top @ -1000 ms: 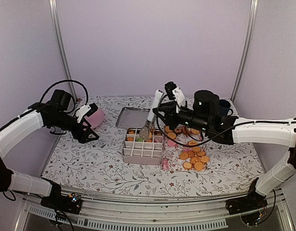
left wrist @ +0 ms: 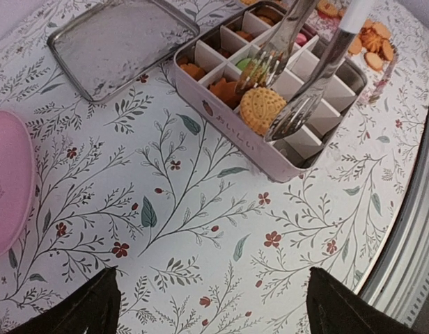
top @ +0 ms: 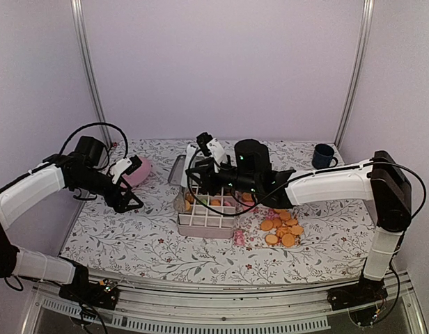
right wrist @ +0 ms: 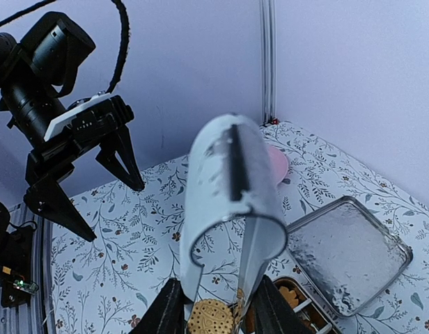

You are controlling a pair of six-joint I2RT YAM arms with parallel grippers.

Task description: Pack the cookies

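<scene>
My right gripper (top: pixel 204 174) grips white-handled metal tongs (left wrist: pixel 305 97) over the pink divided box (top: pixel 206 231). A round cookie (left wrist: pixel 262 109) is at the tongs' tips at the box's left side; whether it is clamped or resting in a compartment I cannot tell. Other compartments hold orange, green and pink cookies. More cookies (top: pixel 287 236) lie right of the box. My left gripper (top: pixel 127 205) stands open and empty above the table, left of the box.
An empty metal tray (left wrist: pixel 117 49) lies behind the box. A pink plate (left wrist: pixel 5 181) is at the left, a dark mug (top: pixel 323 155) at the back right. The front left table is clear.
The left arm is almost still.
</scene>
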